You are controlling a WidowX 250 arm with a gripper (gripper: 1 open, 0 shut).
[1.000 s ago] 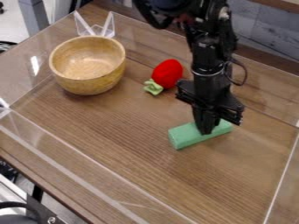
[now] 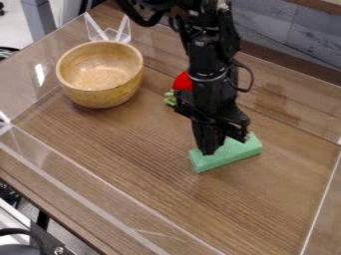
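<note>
My black gripper (image 2: 205, 137) hangs low over a mint-green block (image 2: 236, 149) lying on the wooden table. It looks shut, with its tip at the block's left side; whether it touches the block is unclear. A red round object (image 2: 181, 83) lies behind the arm, partly hidden by it, with a small green piece (image 2: 170, 99) beside it.
A large tan bowl (image 2: 99, 77) stands at the back left. The wooden table (image 2: 107, 169) is clear across the front and right. A wall rises along the back right edge.
My arm and gripper have moved left, from over the block's right part to its left side, now partly covering the red object. The block looks nearly unmoved.
</note>
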